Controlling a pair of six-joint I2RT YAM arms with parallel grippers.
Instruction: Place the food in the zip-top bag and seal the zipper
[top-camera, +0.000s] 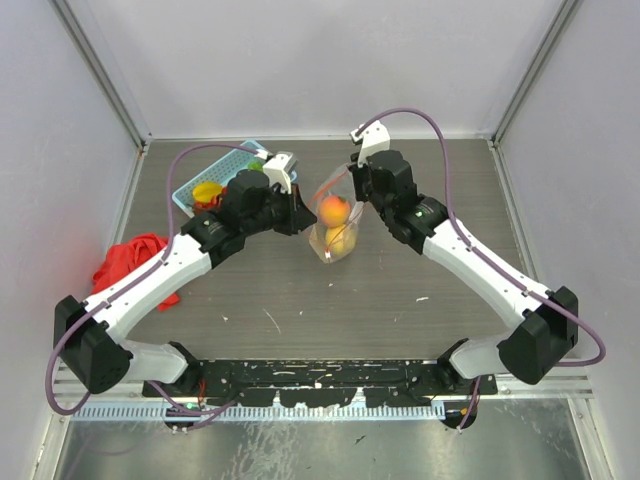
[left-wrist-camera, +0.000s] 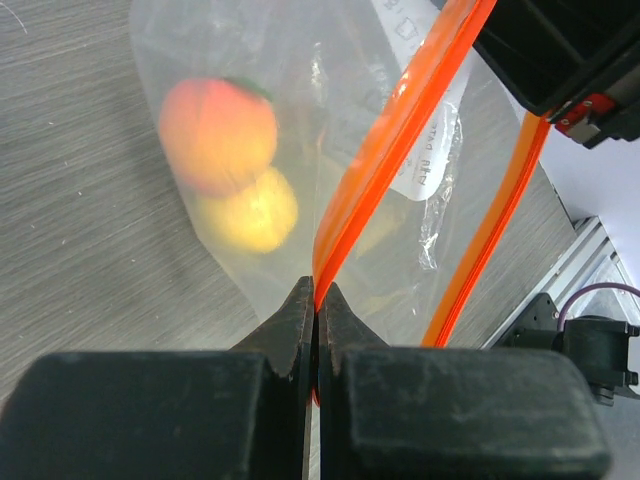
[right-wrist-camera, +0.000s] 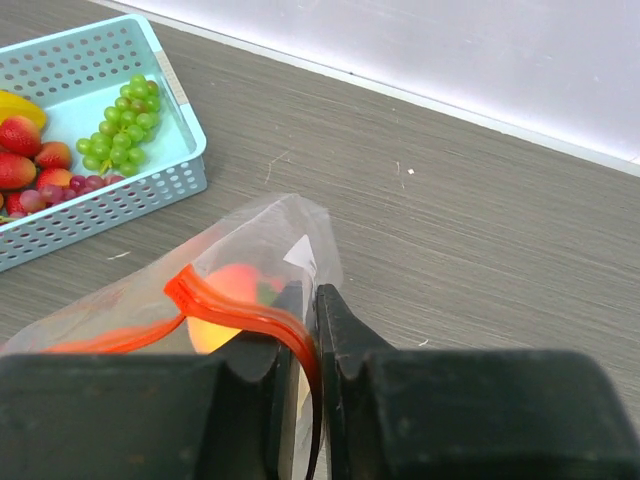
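Note:
The clear zip top bag (top-camera: 321, 243) hangs between my two grippers, with a red-orange round fruit (top-camera: 334, 210) and yellow fruit (top-camera: 340, 240) inside. In the left wrist view, my left gripper is shut on the bag's orange zipper strip (left-wrist-camera: 395, 130). The bag's mouth gapes there, its two orange edges apart. In the right wrist view, my right gripper is slightly open at the bag's other upper edge. The orange strip (right-wrist-camera: 225, 305) bends down between its fingers, one dark finger (right-wrist-camera: 342, 325) standing right of it.
At the back left stands a light blue basket (right-wrist-camera: 180, 182) holding green grapes (right-wrist-camera: 125, 125), strawberries (right-wrist-camera: 18, 170) and something yellow. A red cloth (top-camera: 130, 265) lies at the left. The front middle and back right of the table are clear.

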